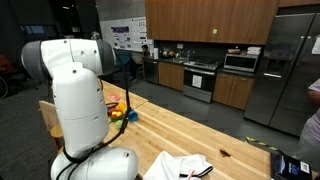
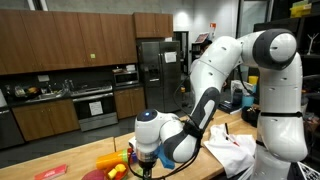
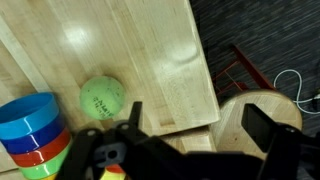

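In the wrist view my gripper is open, its dark fingers wide apart, with nothing between them. It hangs over the edge of the light wooden table [image 3: 165,60]. A round green object [image 3: 102,97] rests on the table left of the gripper. Beyond it, at the left edge of the view, is a group of ring-like bands or cups [image 3: 30,125] in blue, green, red and yellow. In exterior view 2 an orange item [image 2: 112,158] shows beside the arm; the gripper itself is not clear there.
Outside the table edge is a round wooden top [image 3: 243,112] above a dark floor. A white cloth [image 1: 180,166] lies at the near end of the table in exterior view 1. The table's middle [image 1: 185,132] is bare.
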